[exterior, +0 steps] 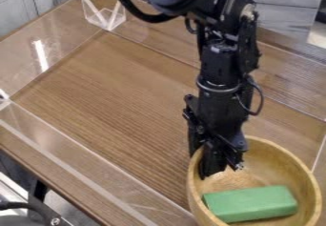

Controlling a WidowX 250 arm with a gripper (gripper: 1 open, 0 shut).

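A black robot arm comes down from the top centre, its gripper (pixel 213 154) low at the left rim of a tan bowl (pixel 299 173) in the lower right. The fingertips are dark and crowded against the rim, so whether they are apart or closed on it cannot be made out. A green block (pixel 249 203) lies inside the bowl, toward its front.
The wooden tabletop (pixel 102 106) is clear to the left and behind. A clear plastic object (pixel 105 10) stands at the back left. The table's clear-edged left and front border runs along the lower left.
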